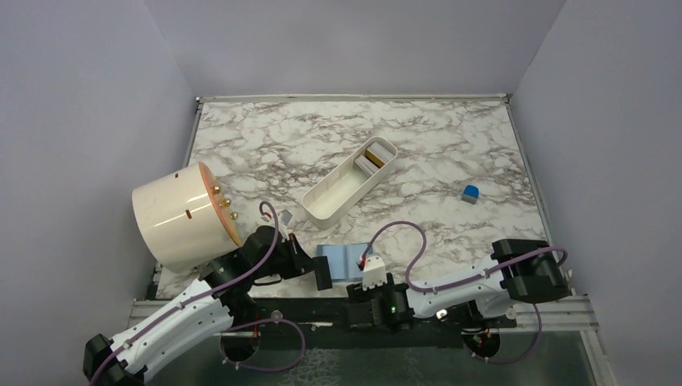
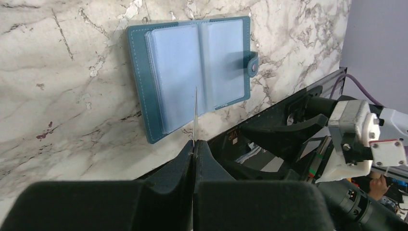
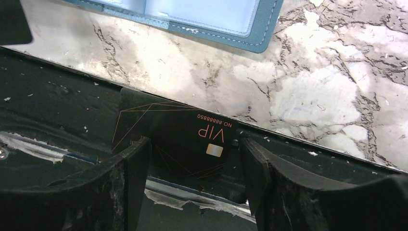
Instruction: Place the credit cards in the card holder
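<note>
The blue card holder (image 1: 344,261) lies open near the front edge, clear sleeves facing up (image 2: 173,72). My left gripper is shut on a thin card (image 2: 195,110), seen edge-on in the left wrist view and as a dark rectangle (image 1: 323,273) beside the holder from above. A black VIP card (image 3: 175,134) lies on the dark front ledge in the right wrist view. My right gripper is part open over it, its fingers either side of the card's lower part; nothing shows firmly held.
A white tray (image 1: 330,201) with several cards stands mid-table. A cream cylinder (image 1: 173,217) is at left, a small blue block (image 1: 470,194) at right. The back of the table is clear.
</note>
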